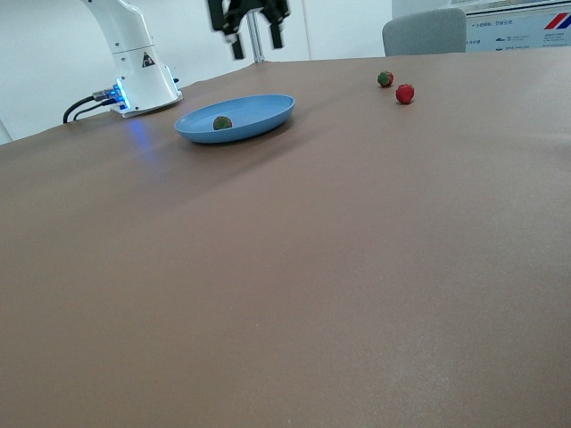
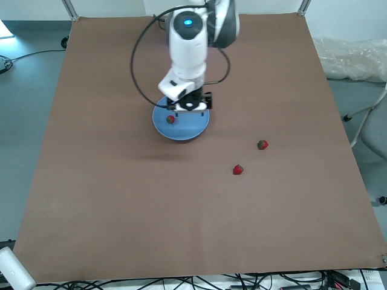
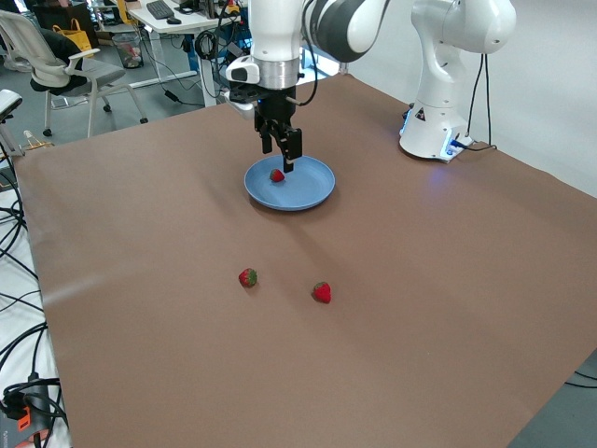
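My gripper (image 1: 256, 46) hangs over the blue plate (image 1: 234, 125), open, with nothing seen between its two dark fingers in the top view. A strawberry (image 3: 277, 175) lies on the plate. Two more strawberries lie on the brown table, one (image 2: 262, 145) to the right of the plate in the left view and another (image 2: 238, 170) nearer that camera, also seen in the right view (image 3: 322, 292).
The brown table top (image 2: 181, 211) is otherwise clear. My own white arm base (image 3: 431, 131) stands at its edge in the right view. Cables run along one edge, and chairs stand beyond the table.
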